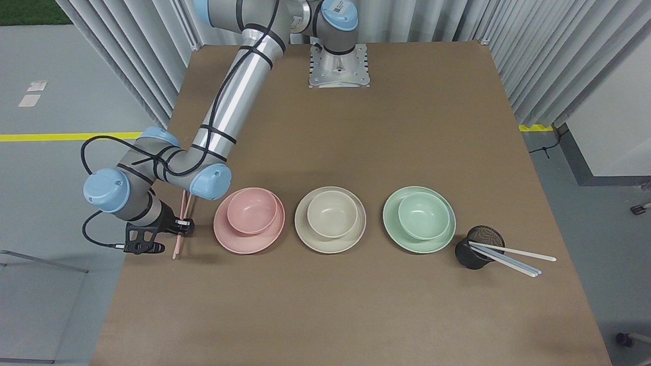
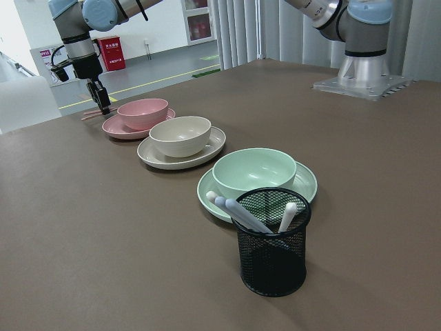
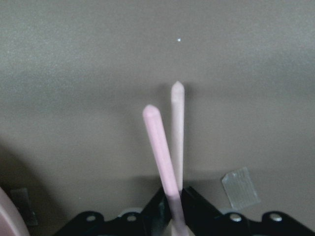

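Note:
Two pink chopsticks (image 3: pixel 160 148) lie crossing at a slight angle between the black fingertips of my gripper, which look closed round them in the wrist view. In the front view the gripper (image 1: pixel 181 226) is low over the table, left of the pink bowl (image 1: pixel 252 209) and pink plate (image 1: pixel 247 243). In the left view it reaches down beside that plate, the chopsticks (image 2: pixel 93 115) at its tips.
A cream bowl on its plate (image 1: pixel 329 246) and a green bowl on its plate (image 1: pixel 418 243) stand to the right, then a black mesh cup (image 1: pixel 467 257) with white and blue chopsticks. The table's front is clear.

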